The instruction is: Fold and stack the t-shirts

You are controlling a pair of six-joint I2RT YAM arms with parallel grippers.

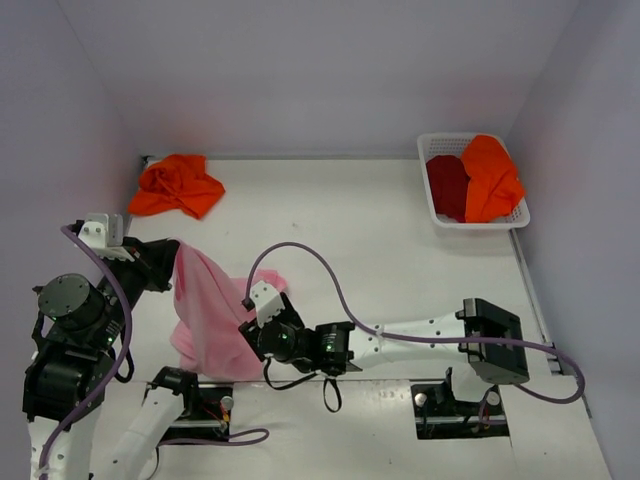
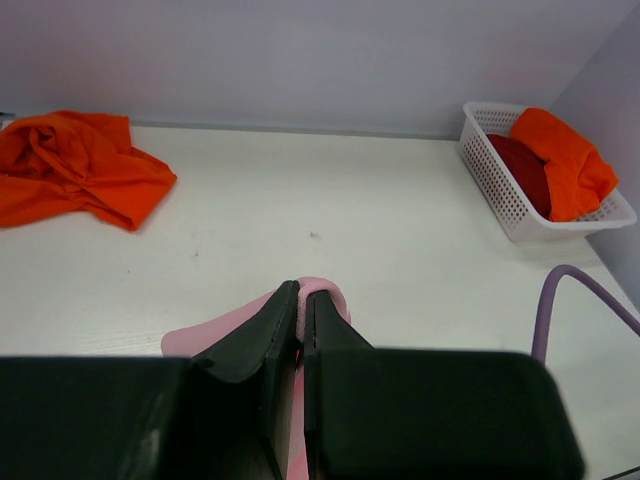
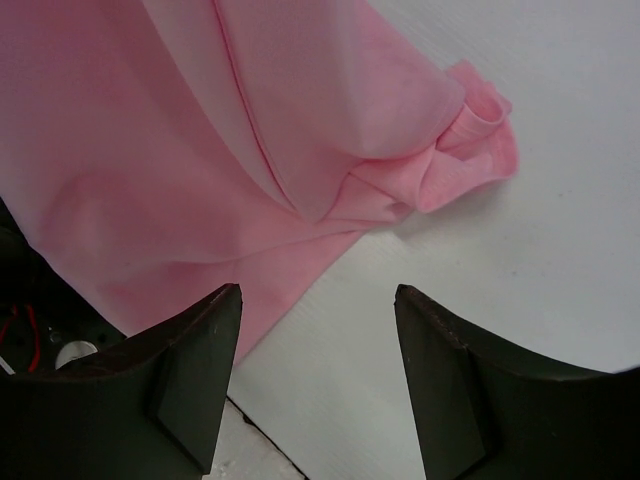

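Observation:
A pink t-shirt (image 1: 212,320) hangs from my left gripper (image 1: 172,262), its lower part lying crumpled on the table's front left. In the left wrist view the fingers (image 2: 262,345) are closed with a fold of pink cloth (image 2: 322,290) pinched between them. My right gripper stands open above the table at the shirt's right side. Nothing is between its fingers; in the right wrist view the pink shirt (image 3: 250,180) spreads beyond and to the left of the tips, with a bunched end at upper right.
A crumpled orange cloth (image 1: 177,186) lies at the back left. The white basket (image 1: 474,226) at the back right holds a dark red cloth (image 1: 447,187) and an orange cloth (image 1: 490,180). The table's middle (image 1: 330,210) is bare.

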